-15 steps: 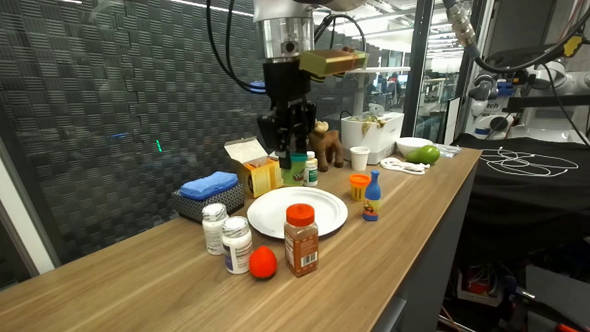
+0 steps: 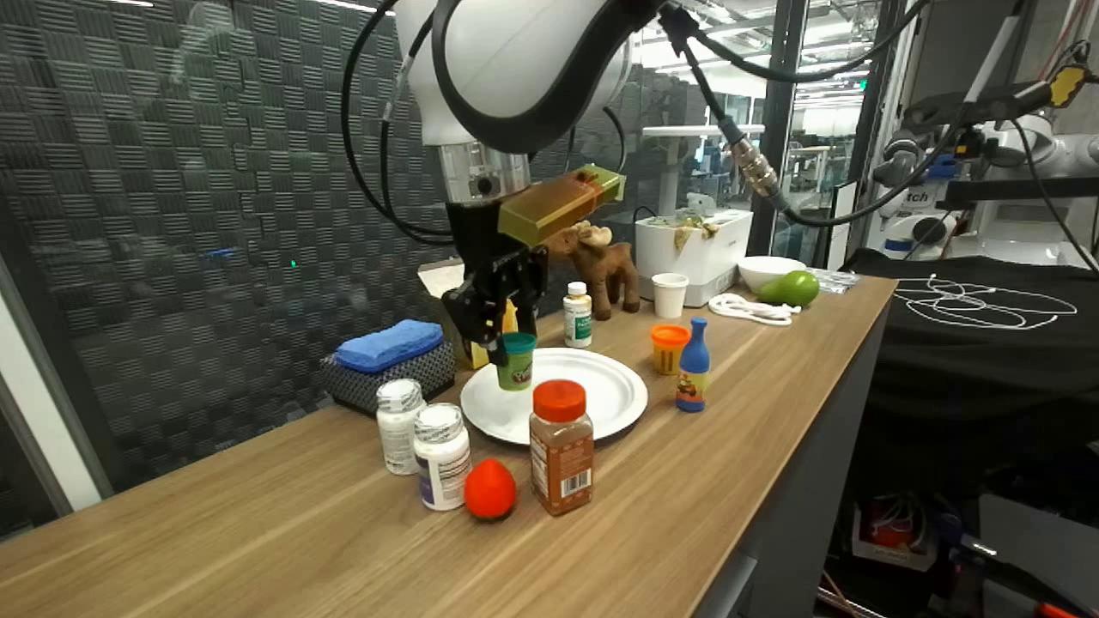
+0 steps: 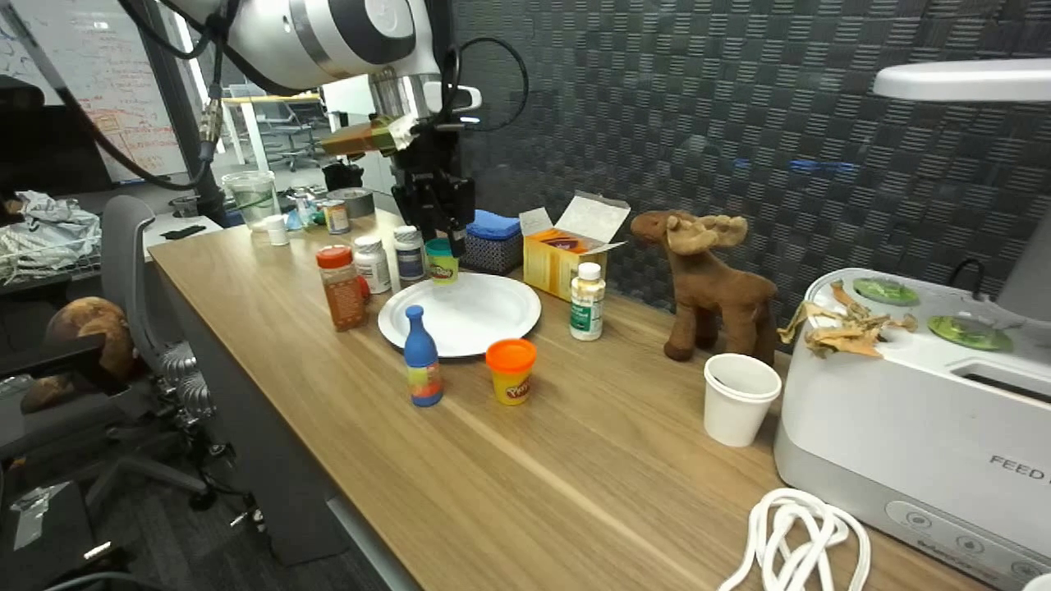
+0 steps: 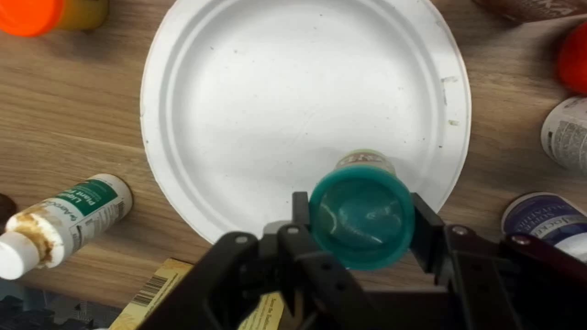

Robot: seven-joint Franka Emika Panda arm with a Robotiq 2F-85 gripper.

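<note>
A green Play-Doh tub with a teal lid [image 4: 363, 217] is between the fingers of my gripper, which is shut on it. In exterior view 1 the tub [image 2: 517, 369] hangs upright over the back left part of the white plate [image 2: 608, 412]. From the other side, the tub [image 3: 442, 264] shows at the plate's far edge [image 3: 522, 295], below my gripper [image 3: 445, 241]. Whether its base touches the plate I cannot tell. Apart from the tub, the plate is empty.
Around the plate stand a red-capped spice jar [image 2: 562, 463], white bottles [image 2: 443, 469], a red ball [image 2: 489, 489], an orange-lidded tub [image 3: 511, 373], a blue bottle [image 3: 421, 359], a plant-food bottle [image 3: 587, 305] and a yellow box [image 3: 552, 261]. The front of the table is clear.
My gripper has carried the green tub lower and to the left in exterior view 1, from beside the plant-food bottle to over the plate. The other objects stand where they were.
</note>
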